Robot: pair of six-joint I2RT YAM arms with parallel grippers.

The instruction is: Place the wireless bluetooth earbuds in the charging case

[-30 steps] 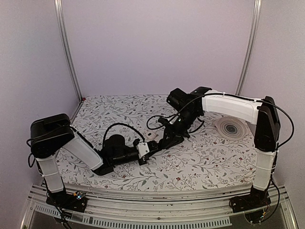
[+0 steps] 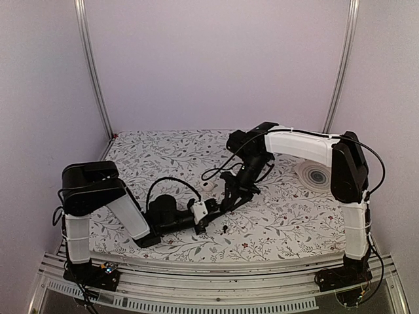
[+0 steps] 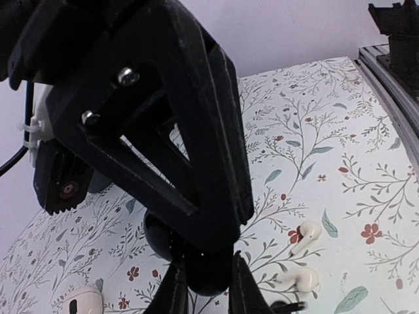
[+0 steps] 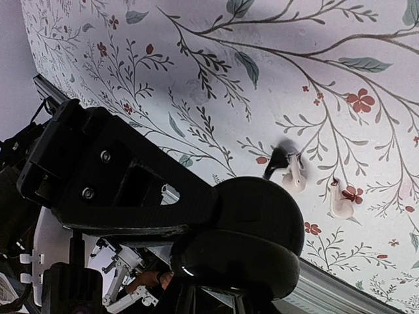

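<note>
The black charging case [image 4: 239, 242] is between my two grippers, near the middle of the table. My left gripper is shut on it, its fingers at the bottom of the left wrist view. My right gripper is at the case from the other side; whether its fingers grip it is hard to tell. Two white earbuds [image 4: 342, 204] [image 4: 294, 178] lie on the floral table beside the case, with a small dark shape at the nearer one.
A white rounded object [image 3: 82, 302] lies on the table near the case. A round coiled pale mat [image 2: 315, 175] is at the right. The back left of the table [image 2: 150, 150] is clear.
Both arms have shifted slightly, the left toward the front right and the right arm a little leftward, with the grippers still together at the case.
</note>
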